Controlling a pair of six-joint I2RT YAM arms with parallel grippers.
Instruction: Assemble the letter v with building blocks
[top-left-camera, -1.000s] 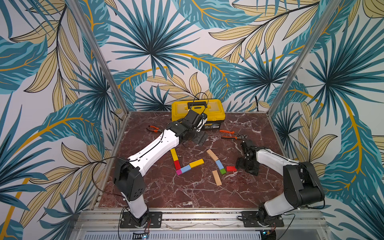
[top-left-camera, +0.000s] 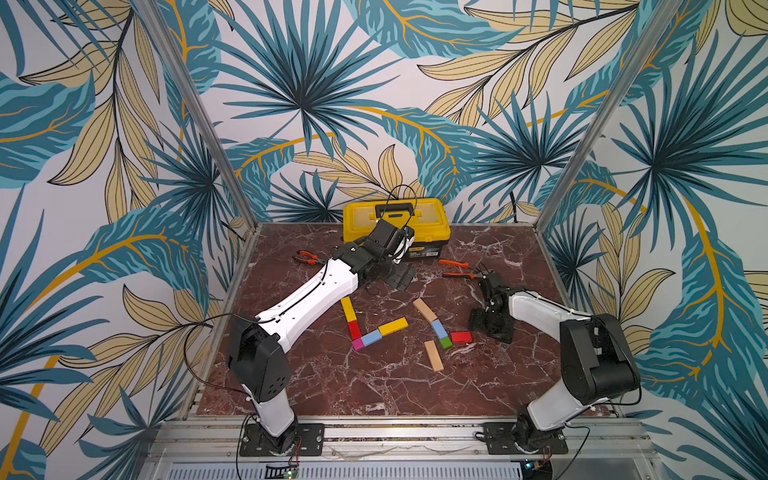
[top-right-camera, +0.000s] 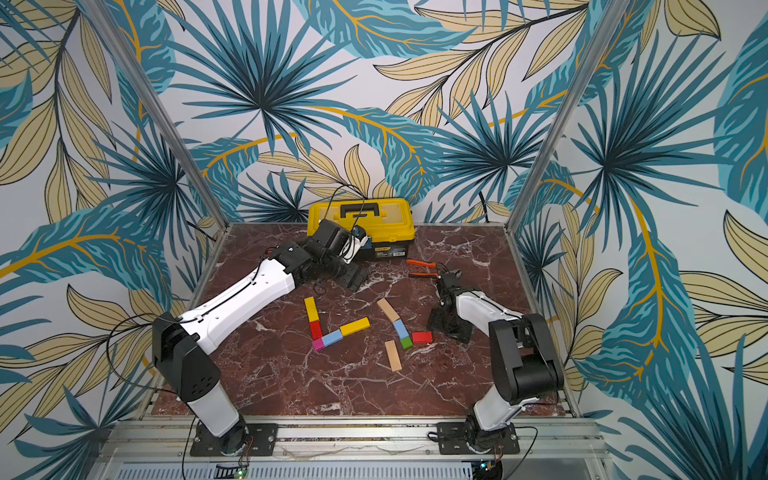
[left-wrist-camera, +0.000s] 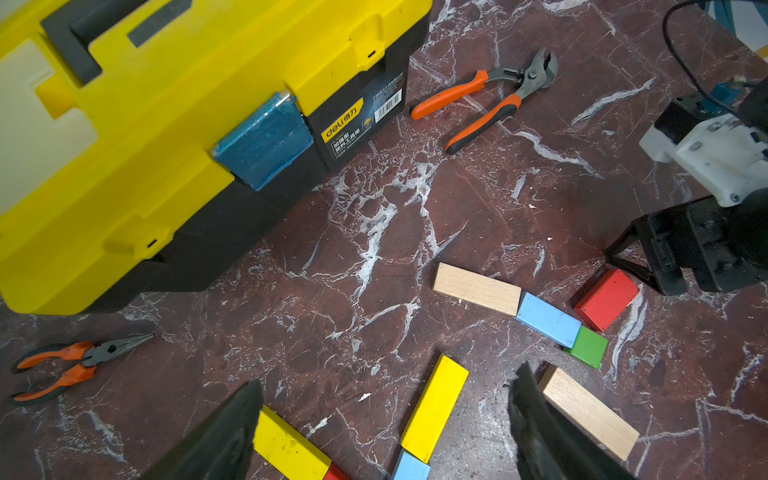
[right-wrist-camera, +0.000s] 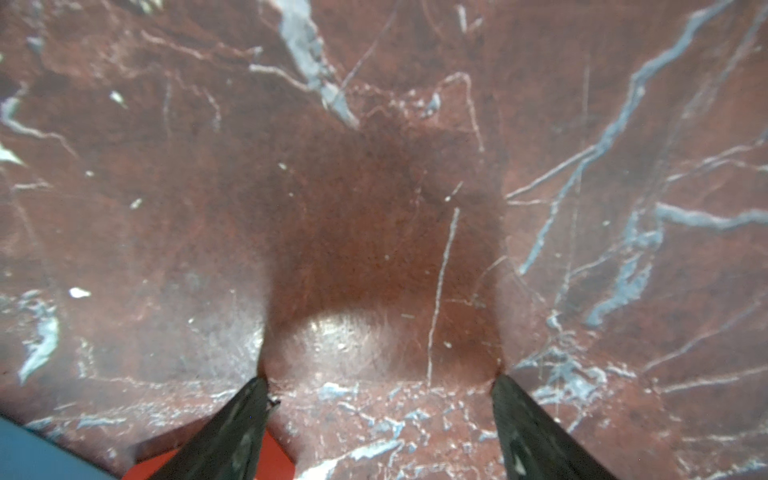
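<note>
On the left, a V shape lies flat: a yellow block (top-left-camera: 348, 309), a red block (top-left-camera: 354, 329), a purple block (top-left-camera: 358, 345), a blue block (top-left-camera: 371, 338) and another yellow block (top-left-camera: 393, 326). To its right, a wooden block (top-left-camera: 425, 309), a blue block (top-left-camera: 438, 329) and a green block (top-left-camera: 445, 342) form a slanted row. A red block (top-left-camera: 461, 337) lies just right of the green one, and a loose wooden block (top-left-camera: 433, 355) rests nearer the front. My open right gripper is low, beside the red block. My left gripper stands open and empty above the table.
A yellow toolbox (top-left-camera: 436, 225) stands at the back. Orange-handled pliers lie to either side of it: one pair (top-left-camera: 308, 257) at left, another pair (top-left-camera: 457, 269) at right near my right arm. The table's front middle is clear.
My right gripper has shifted slightly left, and the red block sits a little further left, closer to the green block. The left arm has stayed still.
</note>
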